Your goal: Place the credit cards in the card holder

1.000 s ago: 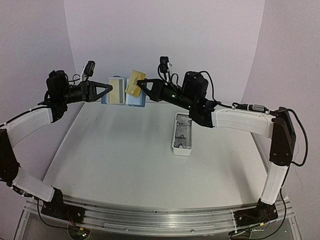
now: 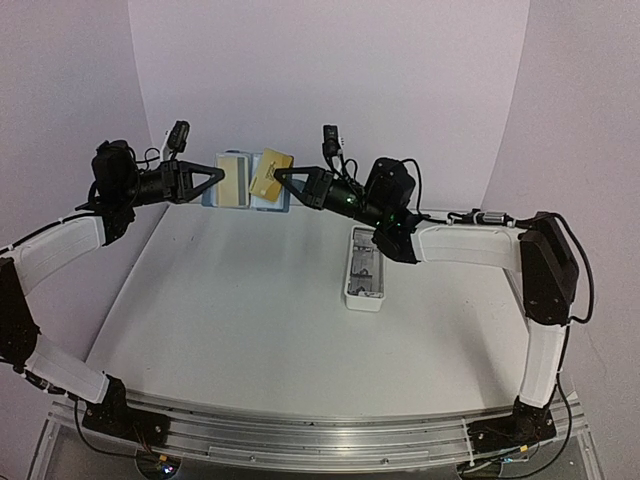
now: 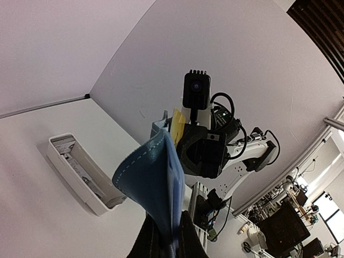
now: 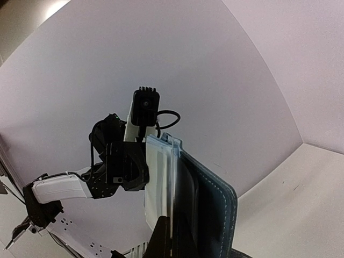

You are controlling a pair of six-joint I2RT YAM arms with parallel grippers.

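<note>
The blue card holder [image 2: 210, 196] hangs open in the air, gripped at its left side by my left gripper [image 2: 220, 174]. In the left wrist view the holder [image 3: 148, 172] rises edge-on from the shut fingers. A pale yellow card [image 2: 232, 181] shows on its left half. In front of its right half, a gold card [image 2: 270, 174] stands tilted, with my right gripper [image 2: 280, 174] shut on its right edge. The card appears as a thin edge between the fingers in the right wrist view. How deep it sits in a pocket cannot be told.
A white open box [image 2: 365, 268] with a grey interior stands on the table, right of centre. The rest of the white tabletop [image 2: 240, 310] is clear. Both arms face each other above its far edge.
My right gripper has come down slightly with the gold card. The left gripper and card holder have hardly moved.
</note>
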